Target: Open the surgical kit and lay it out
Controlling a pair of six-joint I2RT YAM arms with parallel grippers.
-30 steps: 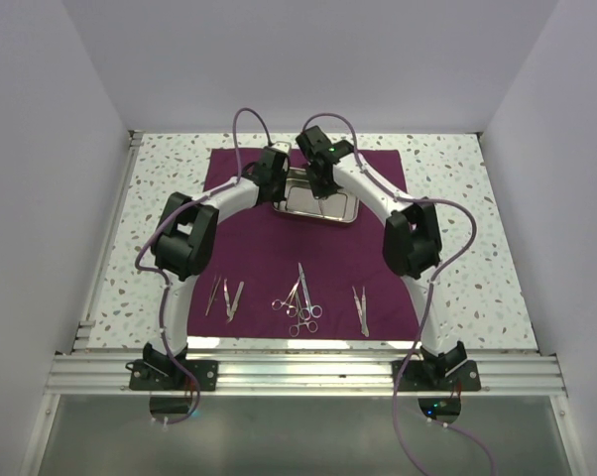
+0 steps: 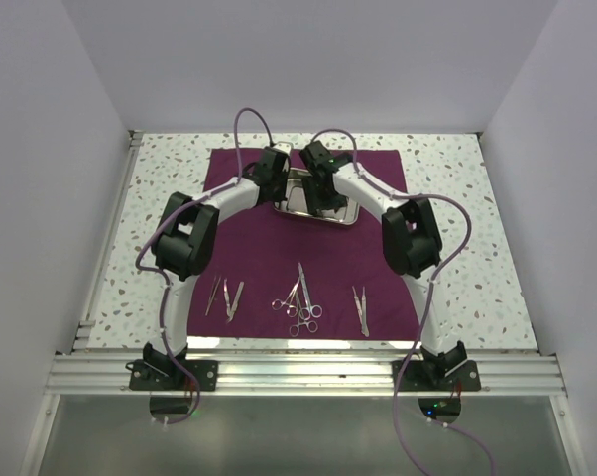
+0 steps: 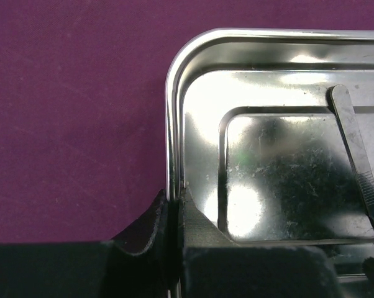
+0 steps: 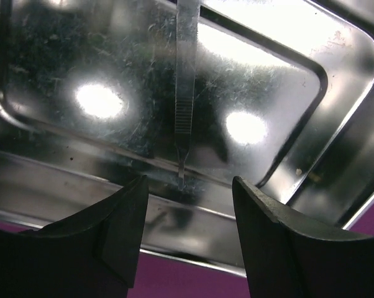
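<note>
A shiny steel tray [image 2: 350, 212] rests on the purple cloth at the back of the table. My left gripper is shut on the tray's side wall [image 3: 172, 124]. Inside the tray lies one slim steel instrument [image 4: 185, 93], probably tweezers, with a ribbed grip and a narrow tip. In the right wrist view my right gripper stands open over the tray. The instrument's narrow tip shows in the gap between the fingers, apart from both. From above, the right arm hides part of the tray.
Along the front of the purple cloth [image 2: 279, 248] lie several laid-out instruments: slim tools [image 2: 234, 300] at left, ring-handled scissors or clamps [image 2: 303, 325] in the centre, and a pair of thin tools [image 2: 363, 312] at right. The cloth's middle is bare.
My right gripper has shifted slightly toward the front, lower over the tray, and now covers more of it from above. The left arm and tray have stayed put.
</note>
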